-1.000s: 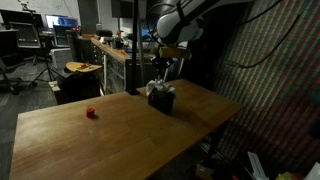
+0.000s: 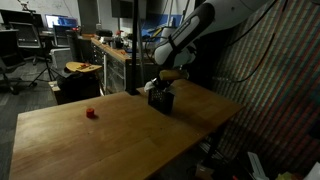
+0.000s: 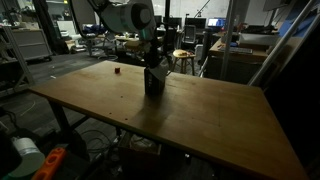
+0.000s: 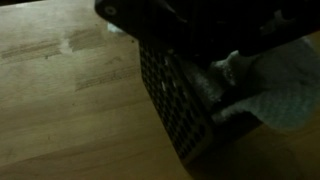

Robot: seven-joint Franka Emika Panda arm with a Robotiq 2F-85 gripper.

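A black perforated basket (image 2: 161, 101) stands on the wooden table, its holed side (image 4: 172, 98) close up in the wrist view. Pale, crumpled cloth (image 4: 283, 84) spills over its rim, and some of it shows light at the basket's top in exterior view 2. Down at the basket's mouth is my gripper (image 2: 158, 83), shut, its dark body across the top of the wrist view. Its fingertips are lost in shadow there, and whether any cloth lies between them cannot be made out.
A small red object (image 2: 90, 113) lies on the left part of the wooden table (image 2: 110, 145) in exterior view 1. Around the basket the tabletop is otherwise largely bare. Chairs and desks stand behind.
The arm has come down from above the basket to its mouth. The basket has stayed in place, and less of the pale cloth shows over its top in exterior view 1.
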